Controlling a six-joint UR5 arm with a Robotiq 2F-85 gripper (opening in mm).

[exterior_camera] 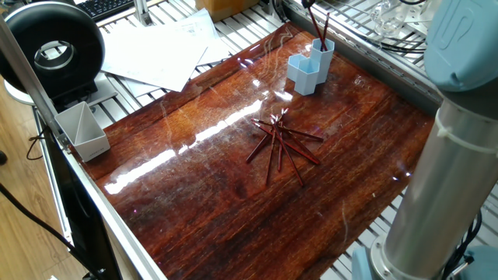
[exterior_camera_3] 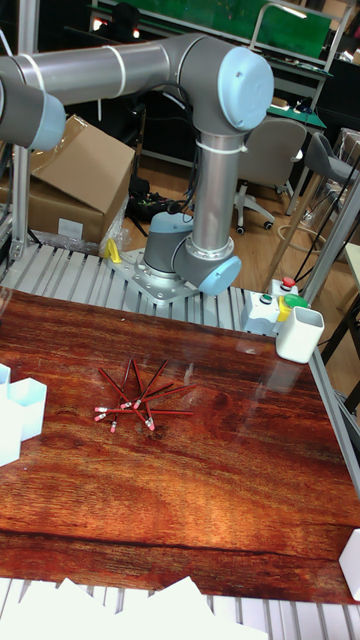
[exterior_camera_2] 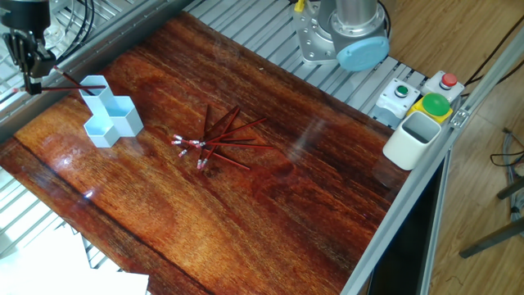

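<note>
At the far corner of the table stands a light blue holder of joined hexagonal cups (exterior_camera: pixel 305 85), also seen in exterior view 2 (exterior_camera_2: pixel 131 129). My gripper (exterior_camera_2: pixel 33 87), at the top left of that view, appears shut on a dark red pencil (exterior_camera_2: pixel 74 88); its lower end reaches into the tallest cup. A second pencil (exterior_camera: pixel 326 28) leans in that same cup. Only the gripper's tip shows in exterior view 1. Several dark red pencils (exterior_camera: pixel 282 149) lie crossed in a loose pile mid-table, their pale ends (exterior_camera_2: pixel 196 143) bunched together.
A white cup (exterior_camera_2: pixel 403 151) stands at the table's edge by the push buttons (exterior_camera_2: pixel 436 103). Another white container (exterior_camera: pixel 84 134) sits on the opposite side. Papers (exterior_camera: pixel 152 58) lie beyond the table edge. Bare wood surrounds the pile.
</note>
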